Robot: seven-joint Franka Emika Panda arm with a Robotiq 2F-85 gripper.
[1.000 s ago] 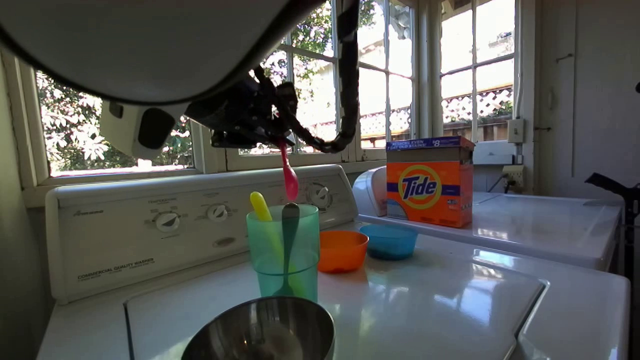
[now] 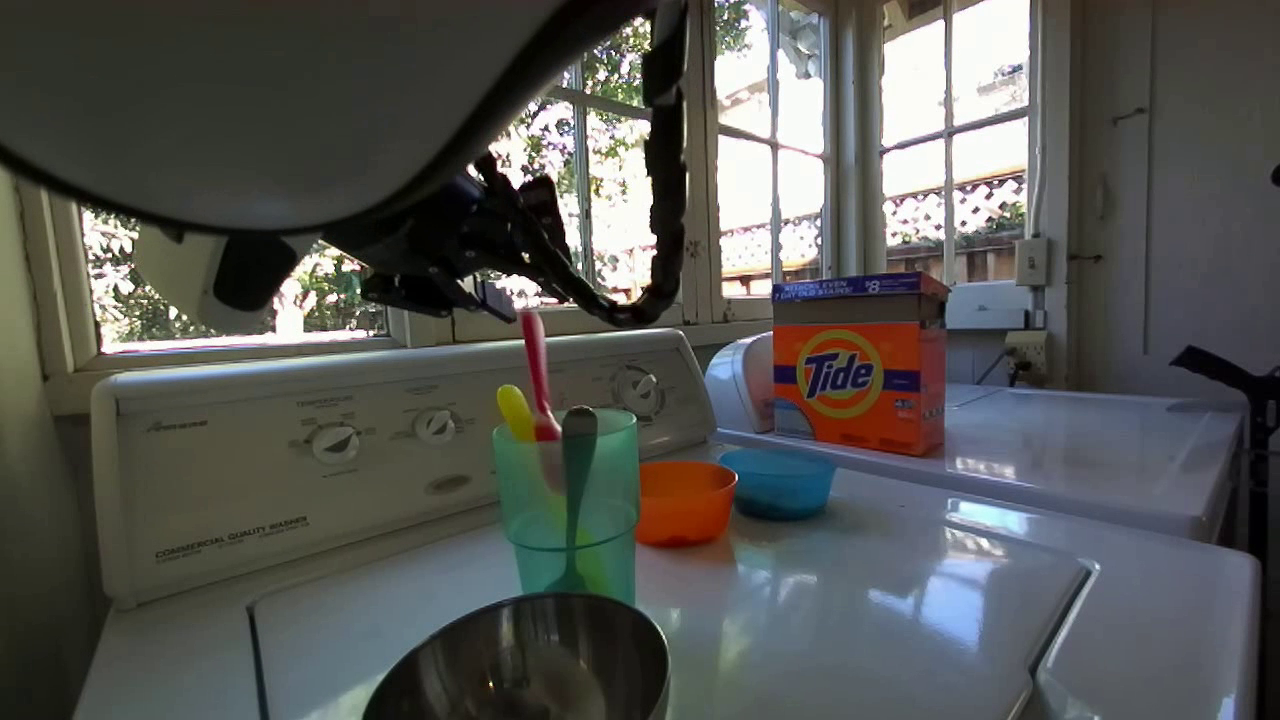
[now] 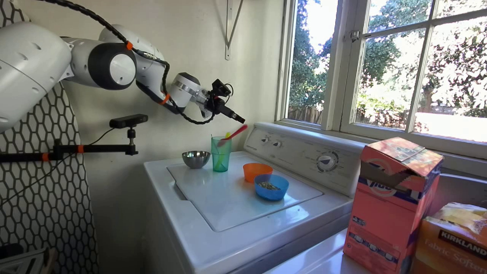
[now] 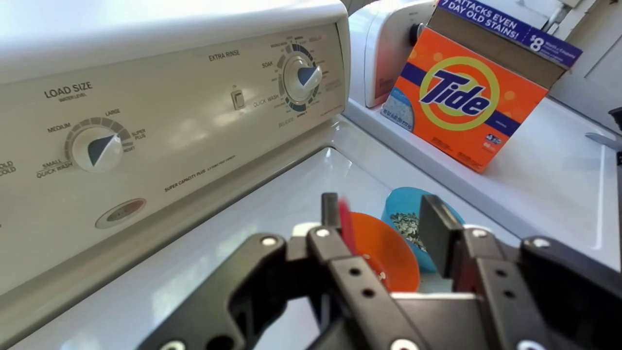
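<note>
My gripper stands open above the washer, with a wide gap between its two fingers. A red spoon [image 4: 346,226], blurred in the wrist view, shows beside the inner face of the left finger. In exterior view 2 the red spoon [image 3: 238,132] slants just below the fingertips, its lower end at the mouth of the green cup [image 3: 220,157]. Whether it still touches a finger is unclear. The cup also holds a yellow-handled utensil [image 2: 515,412] and a dark-looking spoon [image 2: 578,446].
A steel bowl [image 2: 516,654] is near the cup. An orange bowl [image 3: 257,171] and a blue bowl [image 3: 271,191] with dry bits inside sit on the washer lid. Behind rises the control panel [image 2: 300,480]; a Tide box [image 2: 858,378] stands on the neighbouring machine.
In exterior view 1 the gripper has moved left. The red spoon, earlier hanging from it above the cup, is now further left and lower, its lower end at the cup's rim.
</note>
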